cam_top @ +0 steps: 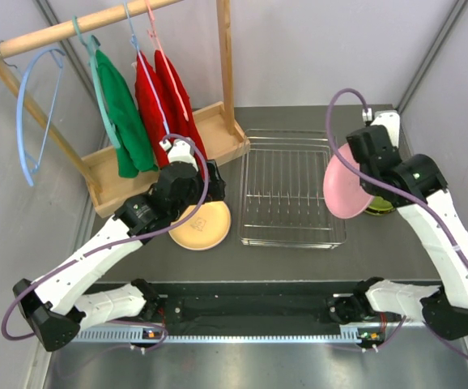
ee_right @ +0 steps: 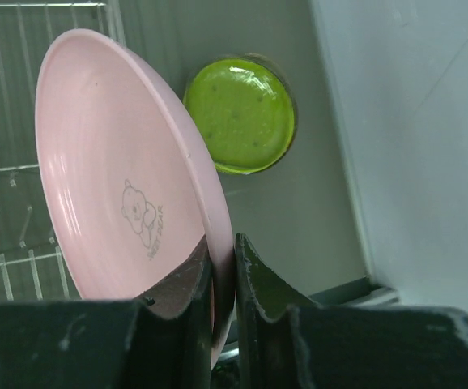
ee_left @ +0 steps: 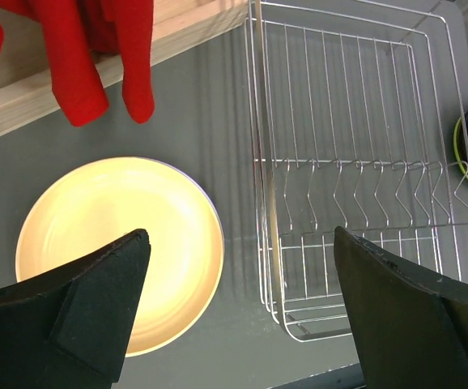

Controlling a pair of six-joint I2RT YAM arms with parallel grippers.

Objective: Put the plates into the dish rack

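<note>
A pink plate [cam_top: 349, 188] hangs tilted, nearly on edge, above the right side of the wire dish rack [cam_top: 287, 241]. My right gripper is shut on its rim; a small bear print shows on the plate's face in the right wrist view. The yellow plate [ee_left: 169, 235] lies flat on the grey surface left of the rack. Above that plate and the rack's left edge, my left gripper stands open with nothing between its fingers. From the top, the rack looks empty, with its right edge partly hidden by the pink plate.
A green round dish [ee_right: 242, 113] sits right of the rack, by the right wall. At the back left stands a wooden clothes stand [cam_top: 96, 166] with red and green garments [cam_top: 125, 121] on hangers. Bare surface lies in front of the rack.
</note>
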